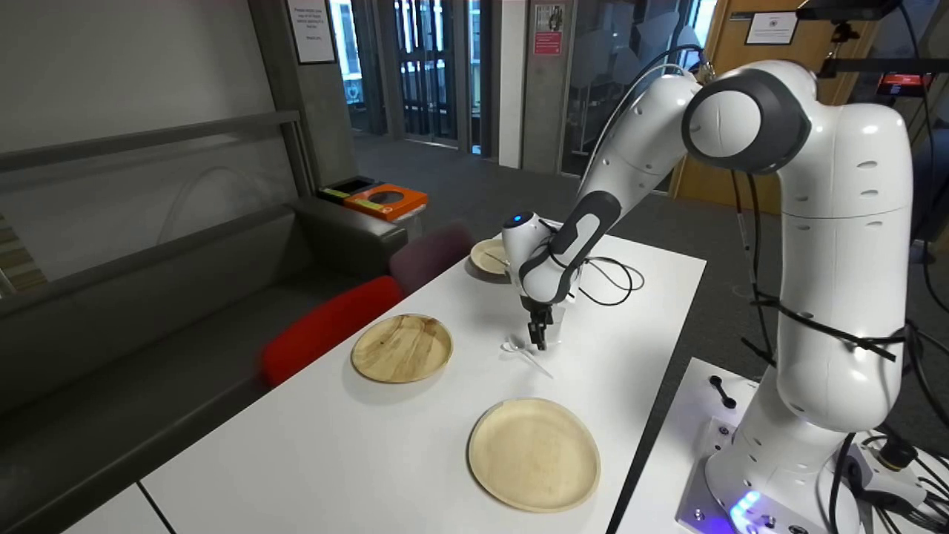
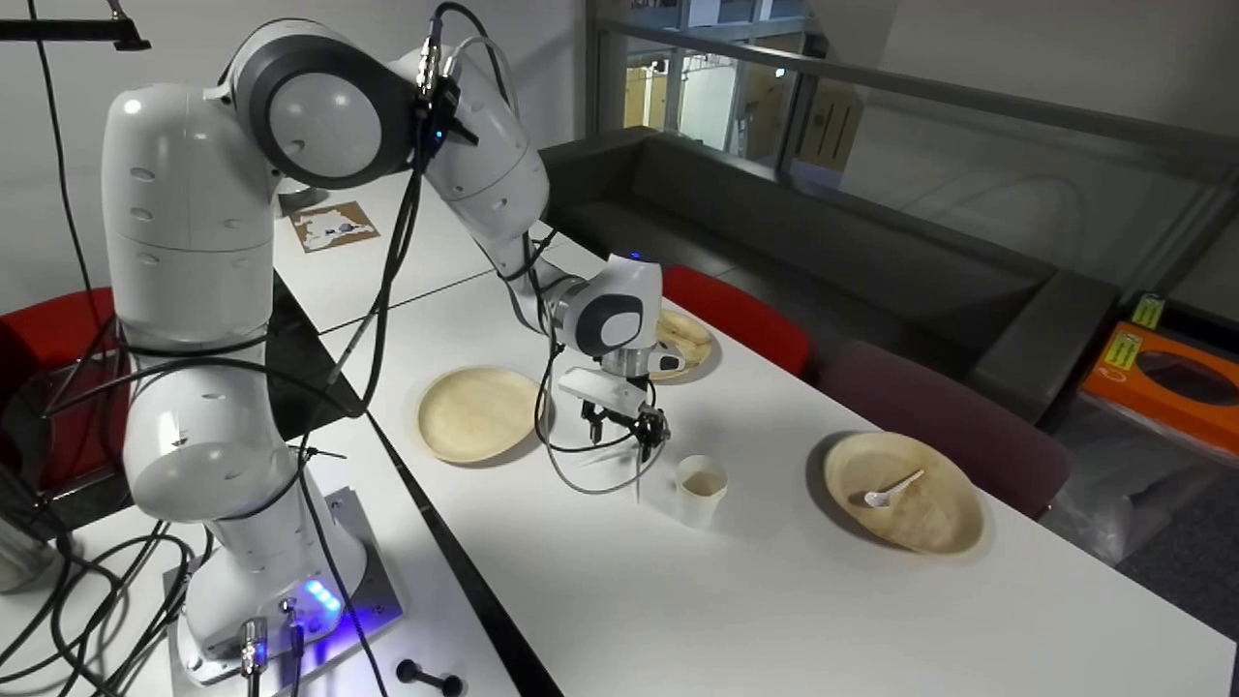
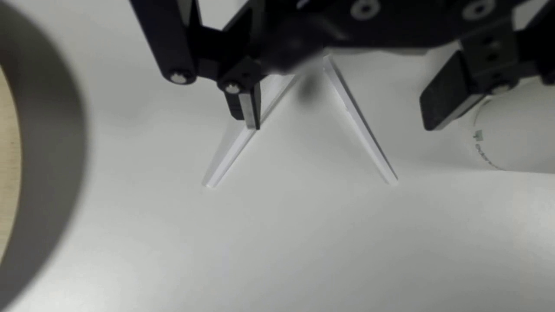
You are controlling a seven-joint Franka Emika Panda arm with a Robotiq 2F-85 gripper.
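Two thin white plastic utensils lie on the white table in the wrist view, spreading apart like an upside-down V: a left utensil (image 3: 223, 165) and a right utensil (image 3: 364, 130). Their upper ends are hidden behind my gripper, which is open with nothing held. The left finger (image 3: 250, 112) overlaps the left utensil in that view; contact cannot be judged. In exterior view 1 a white spoon (image 1: 534, 359) lies beside my gripper (image 1: 538, 337), low over the table. A white paper cup (image 2: 700, 494) stands upright close to the gripper, partly behind the right finger in the wrist view.
An empty round wooden plate (image 1: 534, 454) lies nearer the base, and another wooden plate (image 1: 402, 348) sits by the red chair. On a third plate (image 2: 918, 523) rests a white spoon (image 2: 891, 489). A loose cable (image 2: 546, 441) hangs around the wrist. Bare table lies beyond the cup.
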